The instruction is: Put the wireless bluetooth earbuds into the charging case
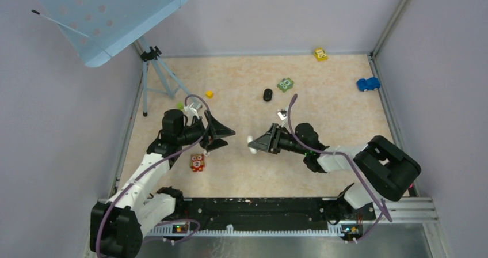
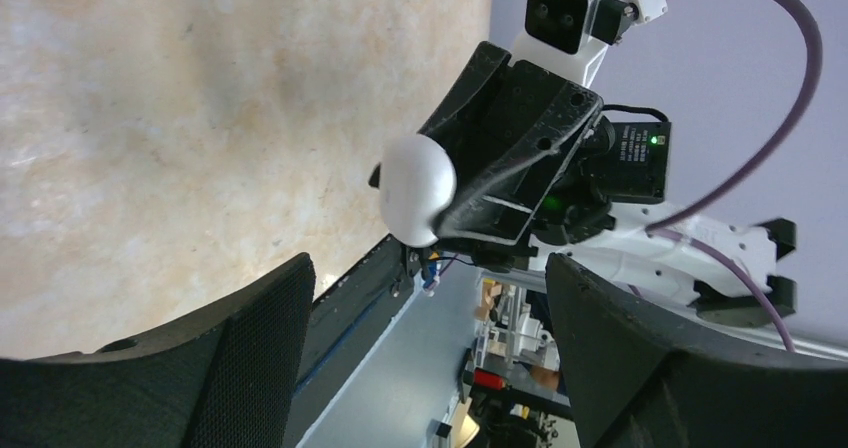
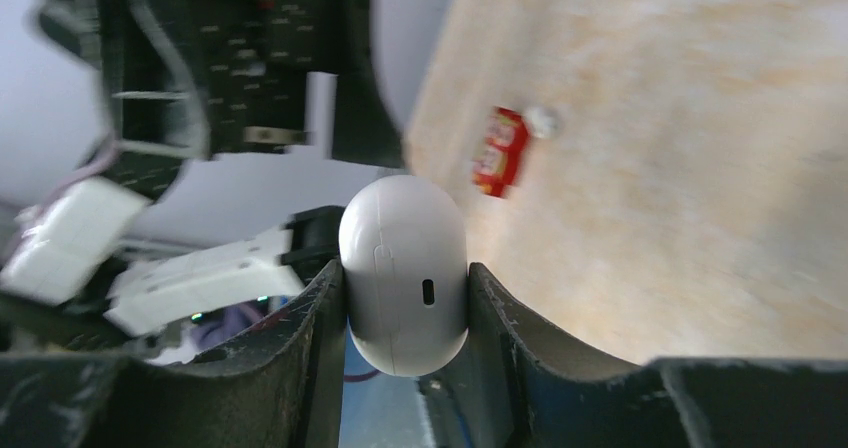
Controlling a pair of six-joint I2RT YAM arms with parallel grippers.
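Note:
The rounded white charging case (image 3: 405, 268) is closed, with a seam and a small dark slot facing the right wrist camera. My right gripper (image 1: 254, 144) is shut on it, holding it above the middle of the table. Facing it from the left, my left gripper (image 1: 230, 139) stands open, empty and apart from the case. The left wrist view shows the case (image 2: 417, 190) beyond the open left fingers (image 2: 270, 313). A small white earbud (image 3: 541, 121) lies beside the red toy. The other earbud cannot be made out now.
A red owl toy (image 1: 197, 162) sits just below the left gripper. Farther back lie a black oval object (image 1: 267, 95), a green toy (image 1: 285, 84), a yellow toy (image 1: 320, 54) and a blue car (image 1: 368, 84). A tripod (image 1: 160, 74) stands at the back left.

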